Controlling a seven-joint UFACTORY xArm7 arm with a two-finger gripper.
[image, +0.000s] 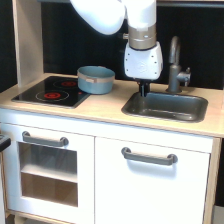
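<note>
My white arm comes in from the top, and its small dark gripper (143, 89) points down at the back left edge of the sink (170, 106). The fingers are too small and dark against the background to tell whether they are open or shut. No object can be made out between them. To the left, a blue-grey pot (96, 81) stands upright on the counter beside the black stove top (51, 92). The gripper is to the right of the pot and apart from it.
A dark faucet (177, 68) rises behind the sink, right of my arm. The light wooden counter (100, 108) is bare in front of the pot. Below are two white cabinet doors with grey handles (149, 157); the left door has a window.
</note>
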